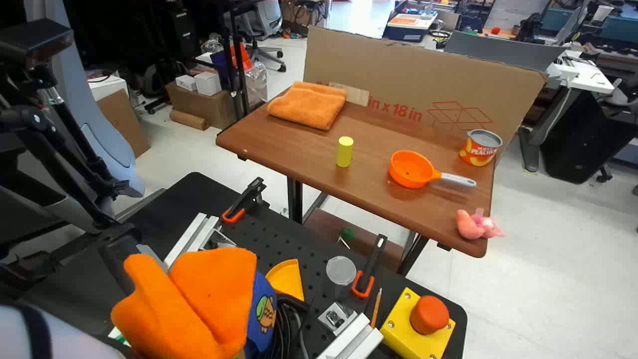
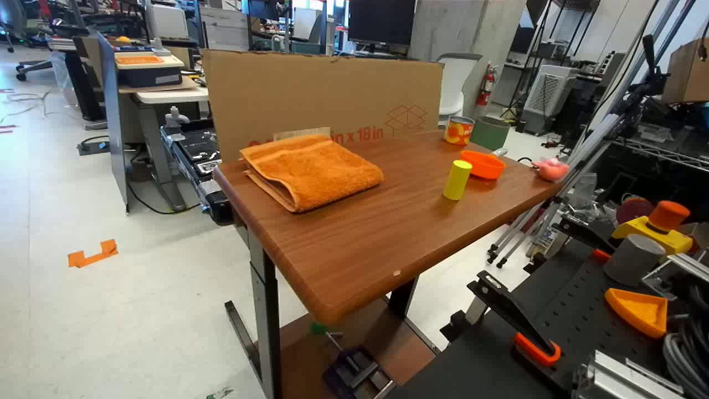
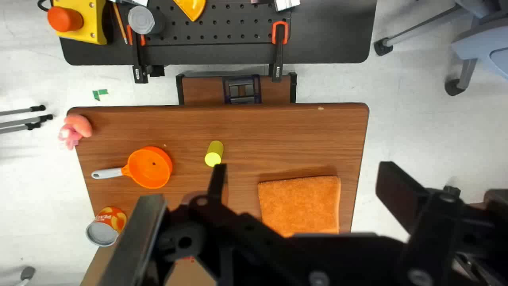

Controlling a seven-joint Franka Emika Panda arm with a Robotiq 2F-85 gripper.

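My gripper stands open in the wrist view, its dark fingers wide apart and seen from above the brown table. Nothing shows held between them. On the tabletop lies a folded orange towel, partly hidden behind the gripper. A yellow cylinder stands upright near the table's middle. Beside it rests an orange pan-like scoop with a grey handle. The peach can sits at the far right corner in exterior view 1, while a pink plush toy lies at the near right corner.
Cardboard walls off the table's back edge. A black pegboard bench faces the front edge across a gap, carrying clamps, a grey cup, a yellow wedge and a red-topped button box. Bare wood surrounds the cylinder.
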